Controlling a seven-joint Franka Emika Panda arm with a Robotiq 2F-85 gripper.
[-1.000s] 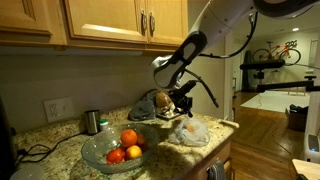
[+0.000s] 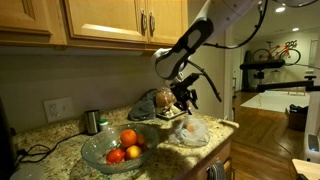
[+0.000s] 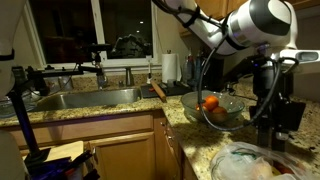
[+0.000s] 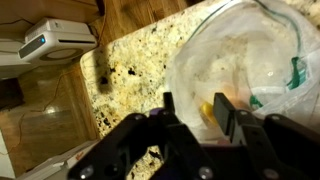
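Note:
On the counter lies a clear plastic bag (image 2: 190, 131), its contents blurred; an orange-yellow bit and some green show inside it in the wrist view. My gripper faces down above the bag, its dark fingers apart at the bottom of the wrist view. Between the fingertips I see the bag's film, an orange-yellow bit inside it and the counter beneath, and nothing appears held. In exterior view 2 the gripper (image 3: 272, 138) hangs just over the bag (image 3: 255, 160); whether it touches the plastic I cannot tell.
A glass bowl (image 2: 97, 152) with several red and orange fruits stands beside the bag. The counter's edge (image 4: 100, 95) drops to the wooden floor close by. A sink (image 3: 85, 97) lies farther off, and things line the wall behind the arm.
In exterior view 1 the gripper end of the arm has shifted slightly and now looks different in outline above the bag. The bag and bowl stay where they were.

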